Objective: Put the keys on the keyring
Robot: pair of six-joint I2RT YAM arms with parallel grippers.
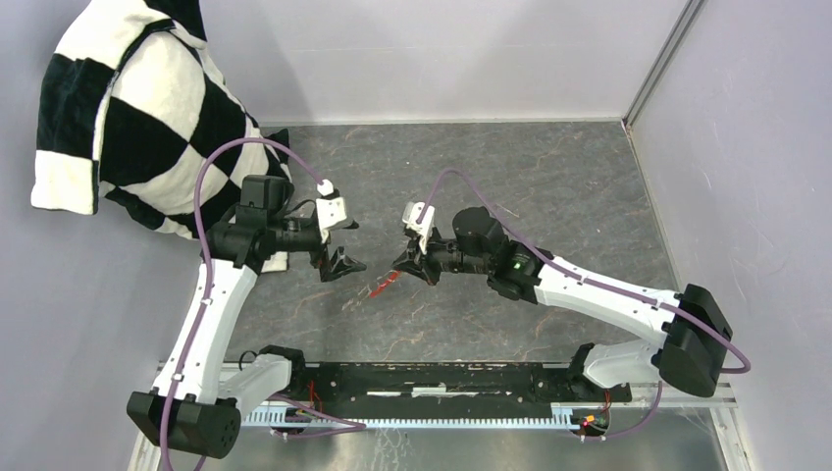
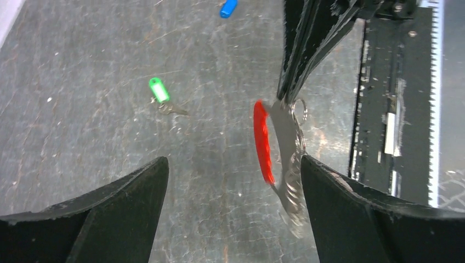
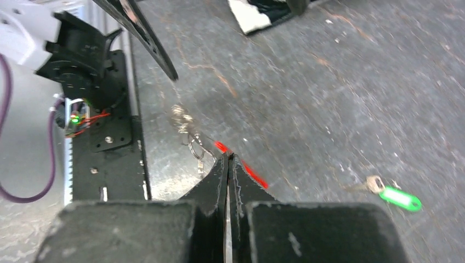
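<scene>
My right gripper (image 1: 417,265) is shut on the red-and-grey key holder, which hangs from its fingertips with metal rings along one edge, seen edge-on in the right wrist view. My left gripper (image 1: 338,250) stands open to the left of it, with the holder between and beyond its fingers in the left wrist view but no contact that I can make out. A key with a green tag lies on the grey floor, also in the right wrist view (image 3: 400,198). A blue tag (image 2: 228,7) lies farther off.
A checkered cushion (image 1: 147,118) fills the back left. A black rail (image 1: 432,383) runs along the front edge. The back and right of the floor (image 1: 549,167) are mostly clear.
</scene>
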